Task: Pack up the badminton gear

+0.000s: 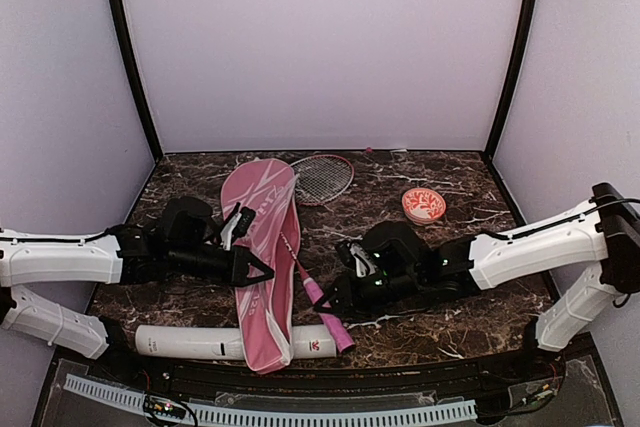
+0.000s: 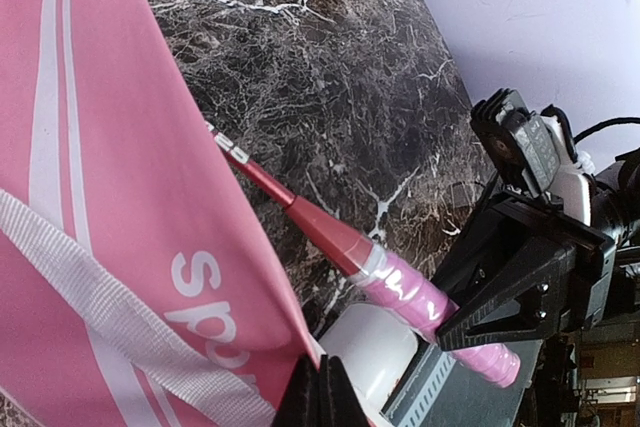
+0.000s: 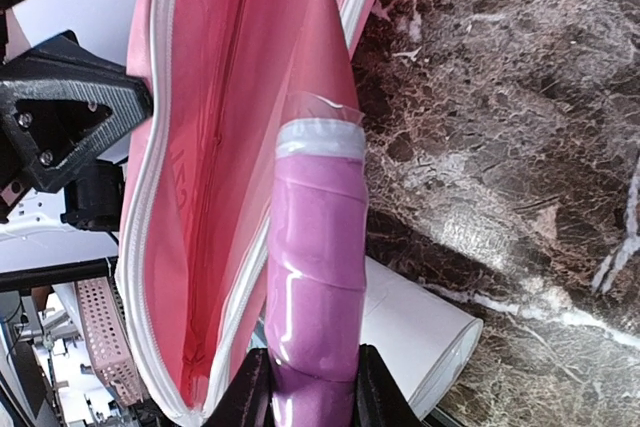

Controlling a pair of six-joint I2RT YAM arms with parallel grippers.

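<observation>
A pink racket bag with white lettering hangs open along its zipped side, its lower end over the white tube. My left gripper is shut on the bag's edge, keeping that side apart. My right gripper is shut on the pink-wrapped handle of a racket. Its red shaft runs up into the bag's opening, and its head is hidden by the bag. A second racket lies flat on the table behind the bag, only its strung head showing.
A red-and-white patterned bowl stands at the back right. Small red and white items lie at the far edge. Dark marble table is clear around the bowl. Walls close in both sides of the table.
</observation>
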